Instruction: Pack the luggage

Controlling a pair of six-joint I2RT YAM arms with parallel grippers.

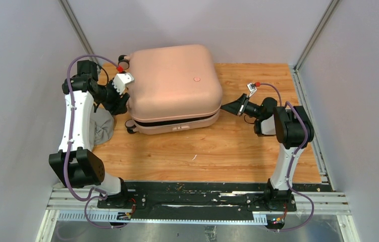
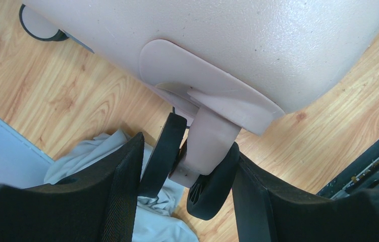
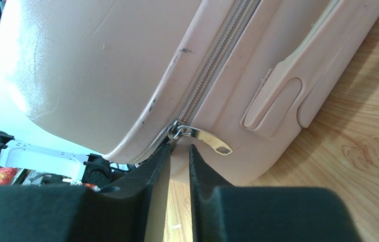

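Observation:
A pink hard suitcase (image 1: 174,83) lies on its back on the wooden table, its front seam partly gaped. My left gripper (image 1: 121,103) is at its left end; in the left wrist view its fingers flank a pink wheel mount or handle piece (image 2: 210,136), grip tightness unclear. My right gripper (image 1: 223,107) is at the right end by the seam; in the right wrist view its fingertips sit beside a silver zipper pull (image 3: 210,141) on the zip (image 3: 215,65). Whether they hold anything cannot be told.
A grey cloth (image 1: 101,128) lies under the left arm. The table (image 1: 202,156) is clear in front of the suitcase and at the right. Walls stand on the sides and back.

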